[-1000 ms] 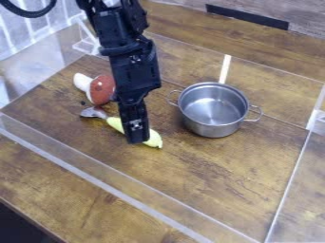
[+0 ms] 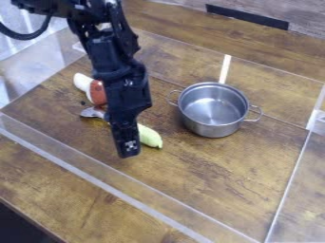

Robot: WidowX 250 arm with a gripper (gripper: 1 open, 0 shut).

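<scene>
My black gripper (image 2: pixel 125 144) hangs low over the wooden table at the centre-left, pointing down, shut with nothing seen between its fingers. Just to its right lies a pale yellow-green oblong object (image 2: pixel 148 137), partly hidden behind it. A steel pot (image 2: pixel 212 108) with two handles stands to the right. Behind the arm are a red object (image 2: pixel 97 92), a white object (image 2: pixel 83 82) and a small metallic piece (image 2: pixel 91 113), all partly covered.
The wooden table (image 2: pixel 241 190) is clear at the front and right of the pot. Clear panels or edges border the workspace at left, front and right. A white strip (image 2: pixel 225 69) lies behind the pot.
My gripper has come lower and toward the front-left, now covering more of the left part of the yellow-green object. The other objects look unmoved.
</scene>
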